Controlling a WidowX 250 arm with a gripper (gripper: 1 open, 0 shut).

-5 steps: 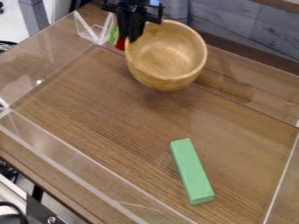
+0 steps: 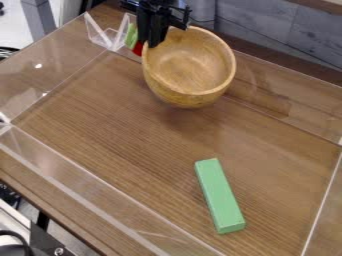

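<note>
A wooden bowl (image 2: 194, 70) is in the upper middle of the camera view. My black gripper (image 2: 152, 36) is at its upper left rim, shut on it and holding the bowl. A small red and green item (image 2: 136, 48) shows just left of the bowl, beside a clear plastic piece.
A light green bar (image 2: 219, 194) lies at the lower right of the wooden table. The middle and lower left of the table are clear. A table edge runs along the lower left, with dark cables beyond.
The gripper and bowl have shifted very slightly; otherwise the scene looks the same.
</note>
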